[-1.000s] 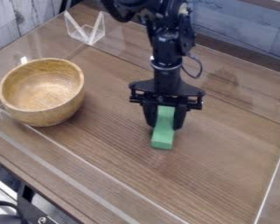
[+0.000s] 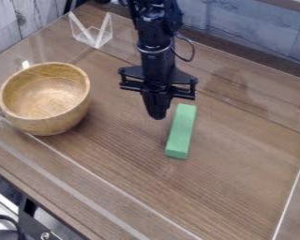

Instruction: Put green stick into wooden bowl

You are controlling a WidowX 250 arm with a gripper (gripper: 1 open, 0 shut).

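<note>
The green stick (image 2: 182,132), a flat light-green bar, lies on the brown table right of centre, running roughly away from the camera. The wooden bowl (image 2: 42,97) stands empty at the left. My black gripper (image 2: 157,111) is just left of the stick's far half, above the table. Its fingers are shut together with nothing held between them, and the stick is outside them. Part of the table beyond is hidden behind the arm.
A clear plastic stand (image 2: 93,33) is at the back left, beyond the bowl. Grey wall panels (image 2: 247,23) border the table behind. Bare table (image 2: 109,145) spreads in front and between bowl and stick.
My gripper has moved left and back, off the green stick. Its fingers have just closed and missed the stick, which is still lying on the table. The stick shows in full now, where the gripper was in front of it before. The bowl has not moved.
</note>
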